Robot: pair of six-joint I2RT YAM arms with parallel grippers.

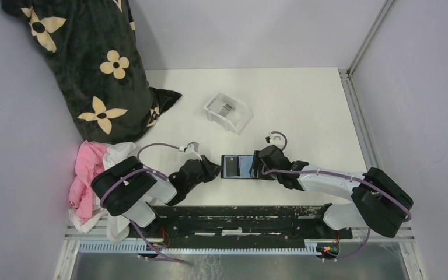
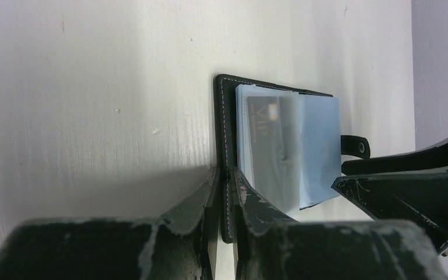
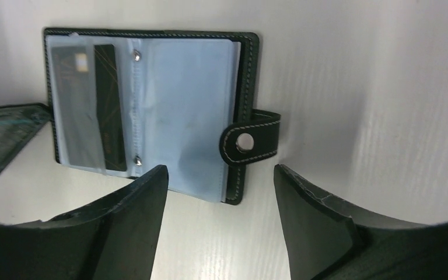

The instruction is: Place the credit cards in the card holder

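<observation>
The card holder (image 3: 249,70) lies spread open on the table, a black cover with clear bluish sleeves and a snap strap (image 3: 262,137) at its right end. A dark card (image 3: 111,111) sits in the left sleeve, part of it covered by the clear pocket and part of it bare. My left gripper is shut on the holder's left edge. At the strap end my right gripper stands open, nothing held; in the top view its arm hides that end of the holder.
A white bin (image 1: 244,119) stands behind the holder, with greyish cards (image 1: 221,108) inside. A dark flowered cloth (image 1: 102,81) and a pink cloth (image 1: 87,175) take up the left side. The table's right rear is bare.
</observation>
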